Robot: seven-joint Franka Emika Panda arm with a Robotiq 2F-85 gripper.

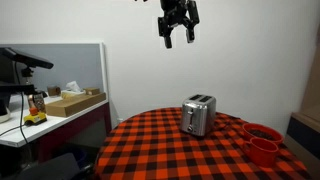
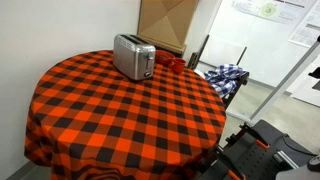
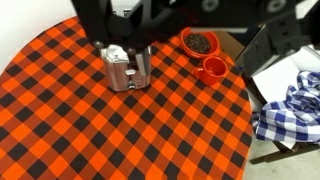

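Observation:
My gripper (image 1: 179,41) hangs high above the table, open, with nothing between its fingers. A silver two-slot toaster (image 1: 198,116) stands upright on the round table, well below the gripper. From the wrist view, the toaster (image 3: 128,72) shows beneath the fingers, which hide part of its top. To its right are a red bowl (image 3: 200,43) with small dark contents and a red mug (image 3: 212,70) close beside it. In exterior view 2 the toaster (image 2: 134,57) sits near the table's back side; whether its slots hold anything cannot be told.
A red-and-black checked cloth (image 2: 110,105) covers the table, and its front and left areas are clear. Beyond the table lies a blue-and-white checked cloth (image 3: 290,110). A side counter (image 1: 55,120) with small items stands at the left.

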